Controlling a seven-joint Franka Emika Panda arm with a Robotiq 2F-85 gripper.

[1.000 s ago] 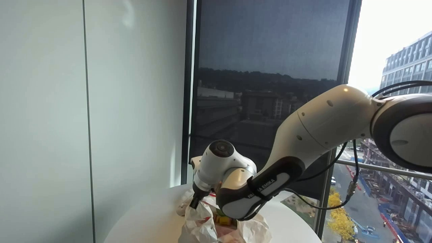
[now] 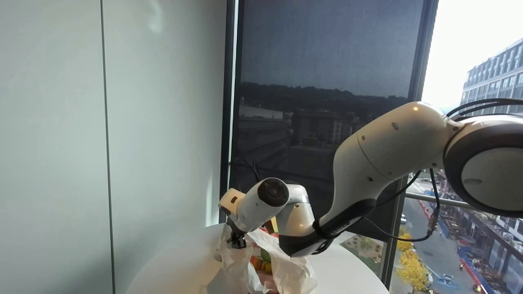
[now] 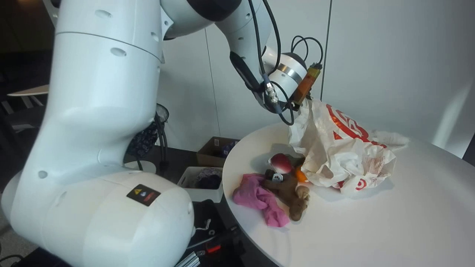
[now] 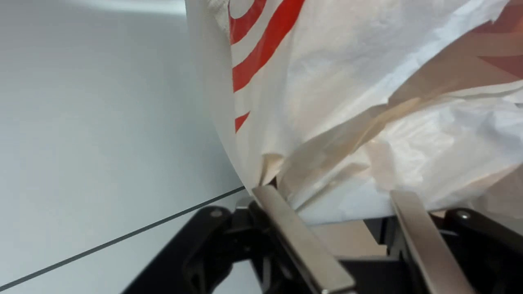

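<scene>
A crumpled white plastic bag with red markings (image 3: 340,147) lies on the round white table (image 3: 378,227), its mouth facing the robot. At the bag's upper edge is my gripper (image 2: 238,241); the arm hides most of it in the second exterior view. The wrist view shows the gripper with its two fingers apart and the bag's edge (image 4: 353,206) running across their tips. Whether the plastic passes between the fingers or lies just beyond them, I cannot tell. Colourful items (image 2: 261,262) show in the bag's opening.
In front of the bag lie a pink cloth (image 3: 260,198), a brown soft toy (image 3: 287,193), a red and white item (image 3: 281,163) and an orange item (image 3: 301,174). Two boxes stand beyond the table's edge. The table's near right side is clear.
The wrist has tilted and my gripper has risen slightly. The bag's mouth looks more raised and its folds have shifted.
</scene>
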